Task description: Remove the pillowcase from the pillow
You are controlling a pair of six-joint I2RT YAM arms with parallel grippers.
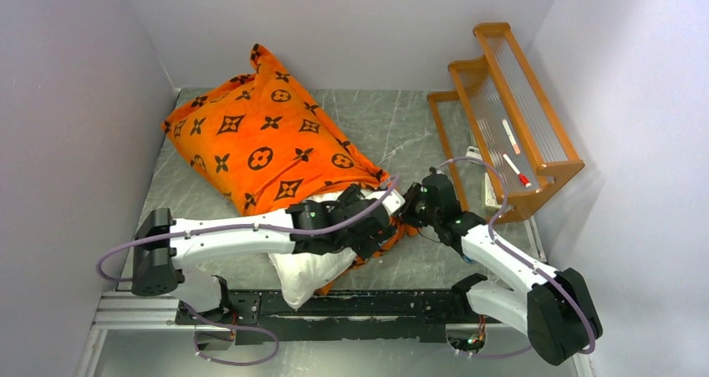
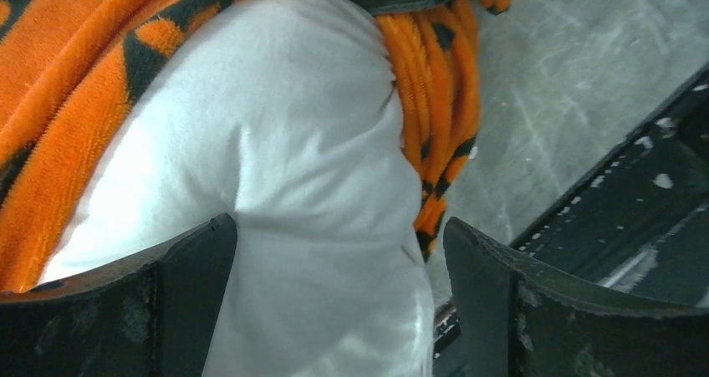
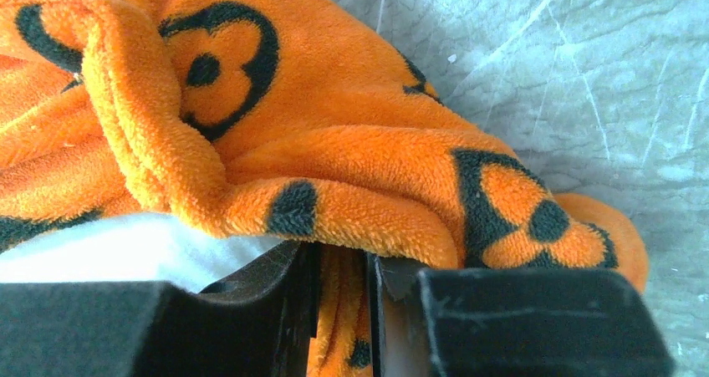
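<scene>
The orange pillowcase (image 1: 259,135) with dark motifs covers the upper part of the pillow. White pillow (image 1: 305,278) stands bare at its lower end, partly hidden under my left arm. In the left wrist view my left gripper is open above the white pillow (image 2: 318,143), its fingers wide apart. At the pillowcase's right edge, my right gripper has a narrow gap between its fingers; folds of pillowcase (image 3: 334,318) show in that gap, and an orange fold lies just above the tips. Whether it touches the cloth cannot be told.
A wooden rack (image 1: 502,109) with markers stands at the right against the wall. Clear grey tabletop (image 1: 368,118) lies behind the pillowcase's right side. My two arms are close together near the pillow's right edge.
</scene>
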